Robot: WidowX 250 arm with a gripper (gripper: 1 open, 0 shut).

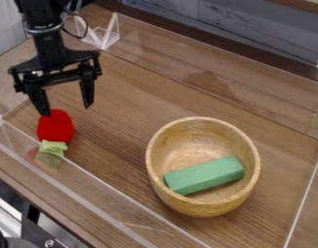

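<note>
My black gripper (58,95) hangs at the upper left, its fingers apart with nothing between them, just above and behind a red object (55,126). At the lower end of the red object lies a small pale green piece (51,148). A green block (204,175) lies inside a wooden bowl (174,199) at the right.
The wooden tabletop (201,68) is clear in the middle and at the upper right. A pale, unclear wire-like item (104,34) stands at the upper left, behind the arm.
</note>
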